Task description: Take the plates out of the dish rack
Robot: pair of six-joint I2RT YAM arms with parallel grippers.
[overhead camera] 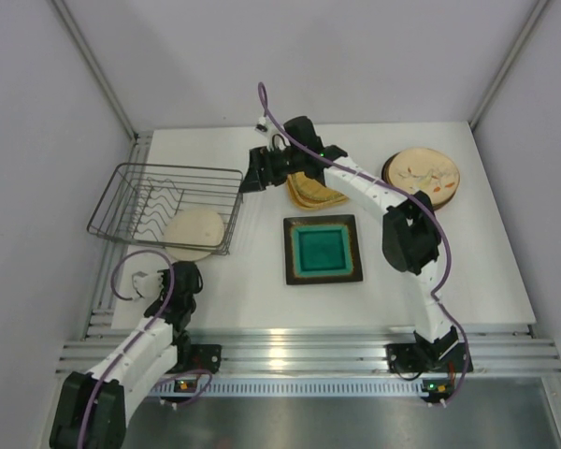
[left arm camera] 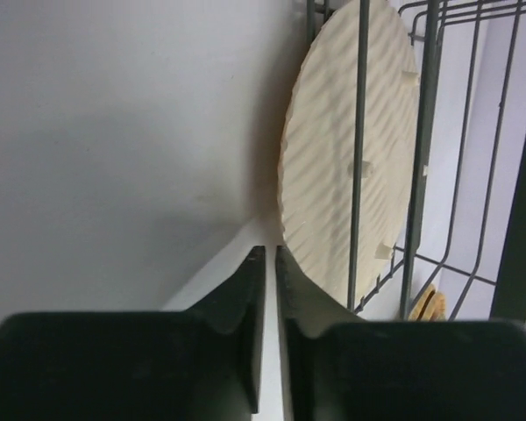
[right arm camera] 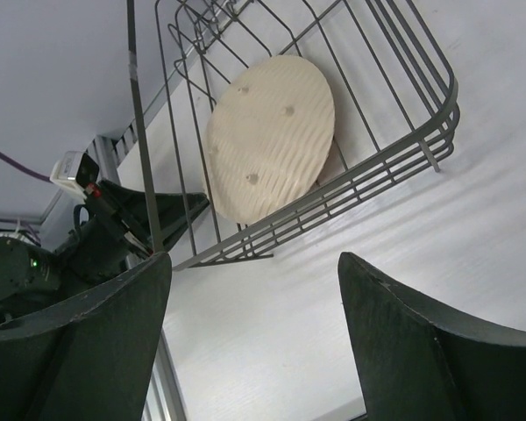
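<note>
The wire dish rack point(overhead camera: 120, 217) holds a cream plate point(overhead camera: 193, 227), also seen in the left wrist view behind the bars point(left arm camera: 324, 158) and in the right wrist view point(right arm camera: 267, 136). My left gripper is low at the rack's front, its fingers close together just short of the plate's edge, with a narrow gap and nothing visible held. My right gripper hangs above the rack's right end, wide open and empty.
A green square plate point(overhead camera: 321, 248) lies mid-table. A yellow plate stack point(overhead camera: 307, 195) sits behind it, partly under my right arm. A round decorated plate stack point(overhead camera: 423, 171) is at the back right.
</note>
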